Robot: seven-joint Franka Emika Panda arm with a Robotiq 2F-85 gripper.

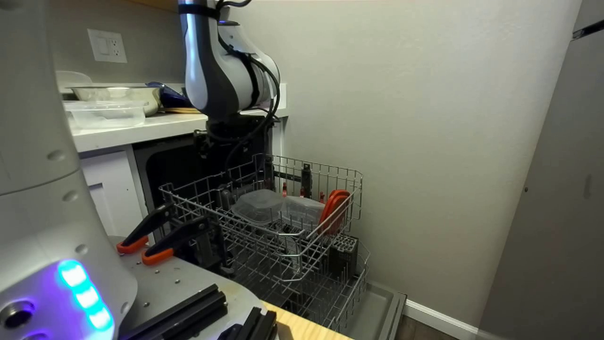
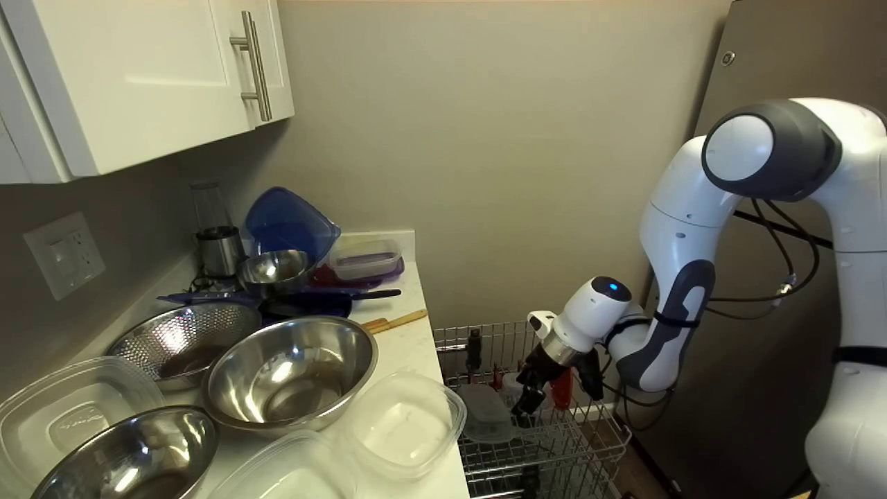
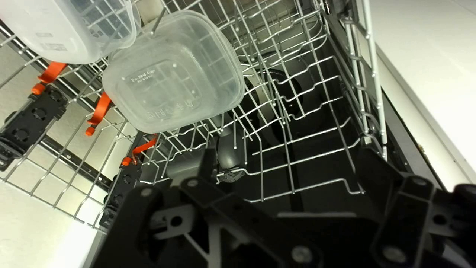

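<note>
In the wrist view my gripper is open, its two black fingers wide apart with only rack wires and dark space between them. One clear plastic container [image 3: 171, 73] lies bottom up on the upper dishwasher rack [image 3: 290, 165], up and left of the fingers. Beside it, at the top left, is a second clear container [image 3: 53, 33]. From the side, the gripper is over the rack's inner part, near the dark dishwasher opening, and its fingertips are hard to make out. A red item [image 1: 335, 208] stands at the rack's right side.
Steel bowls [image 2: 291, 374], a colander [image 2: 187, 337] and clear containers [image 2: 403, 424] crowd the counter [image 2: 432, 366] beside the dishwasher. Below the upper rack is a lower rack [image 1: 266, 277] with a black basket [image 1: 343, 256]. A wall closes off the far side.
</note>
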